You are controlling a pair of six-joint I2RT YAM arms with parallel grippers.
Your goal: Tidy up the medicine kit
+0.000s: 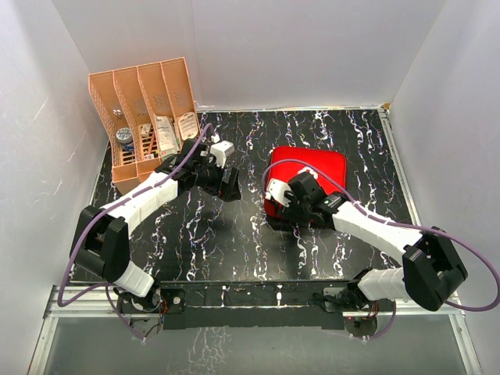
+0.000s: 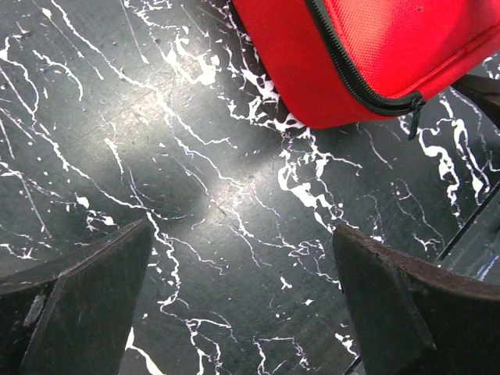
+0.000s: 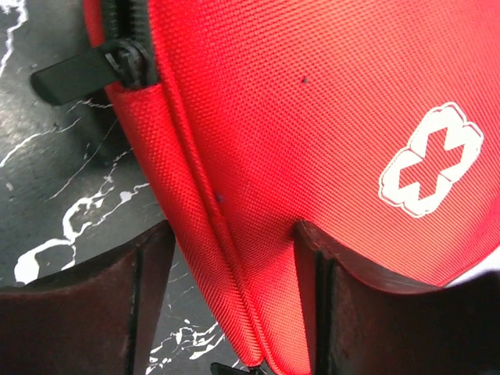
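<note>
The red medicine kit (image 1: 316, 158) lies zipped at the right of the table, a white cross emblem (image 3: 432, 160) on its top. At its near left part is my right gripper, low over the case, with its fingers apart on either side of the case's edge. Whether the pads touch the fabric I cannot tell. A black zipper pull (image 3: 78, 74) hangs at one corner of the case. To the left of the kit, my left gripper (image 1: 230, 187) stands open above bare table, nothing between its fingers.
An orange divided organizer (image 1: 125, 84) stands at the back left, with a round jar (image 1: 124, 137) and several packets in its compartments. Walls close in the table on the left, right and back. Dark marbled tabletop (image 1: 226, 250) is free in the front middle.
</note>
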